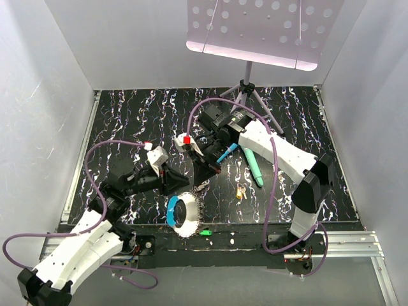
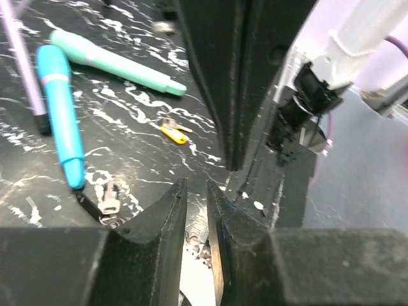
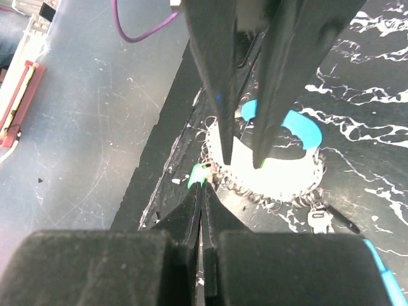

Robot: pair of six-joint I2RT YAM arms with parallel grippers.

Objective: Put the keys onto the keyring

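In the left wrist view a yellow-headed key bunch [image 2: 173, 132] lies on the dark table. Nearer my left gripper rests a small silver piece with metal parts [image 2: 109, 201]. A white and blue curved keyring [image 1: 186, 215] fringed with small metal links lies at the front edge, below both hands. The left fingers stand a little apart, with a narrow gap and nothing clearly held. Close by, my right gripper is shut, its fingertips meeting and nothing showing between them.
Blue [image 2: 60, 108] and green [image 1: 252, 167] pens lie right of centre. A small green item [image 1: 205, 233] sits at the front edge. Behind stands a music stand [image 1: 248, 70]. Both arms nearly meet over the middle; the table's left back is free.
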